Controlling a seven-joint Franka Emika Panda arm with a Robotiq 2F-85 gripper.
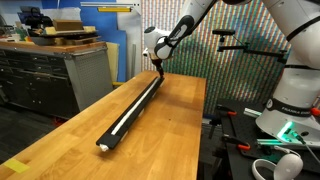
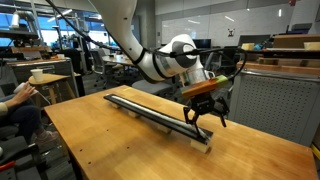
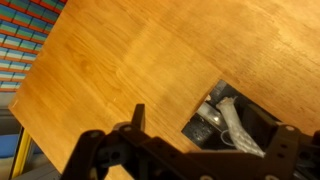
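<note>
A long black rail (image 2: pixel 150 112) with a pale strip along its middle lies on the wooden table, raised a little on small light blocks. My gripper (image 2: pixel 210 118) is at one end of this rail, low over the table. In the wrist view, my gripper stands open, its dark fingers spread wide. The rail's end shows between and below them, with a whitish strip (image 3: pixel 236 125) and a small metallic piece (image 3: pixel 210 113) on it. Exterior view 1 has the same rail (image 1: pixel 130 115) running away toward the arm at the far end. Whether the fingers touch the rail, I cannot tell.
Bare wooden tabletop (image 1: pixel 170 130) lies on both sides of the rail. The lower part of my own white arm (image 1: pixel 290 105) stands at the right in exterior view 1. Grey cabinets (image 1: pixel 90 75) stand along the table's left side. A person's hands (image 2: pixel 20 95) show at the left edge.
</note>
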